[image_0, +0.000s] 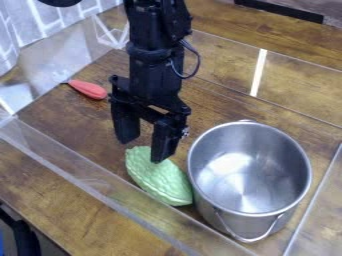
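Note:
My black gripper (144, 135) hangs in the middle of the view, its fingers open and pointing down, just above a pale green ribbed vegetable (160, 180) that lies on the wooden floor of the workspace. The vegetable's upper end is close beneath the fingers; whether they touch it I cannot tell. A large steel pot (250, 170) stands to the right, close beside the vegetable.
A utensil with a red handle (88, 90) lies at the upper left. Clear low walls (80, 176) border the front and sides. Bare wood (254, 95) is free behind the pot.

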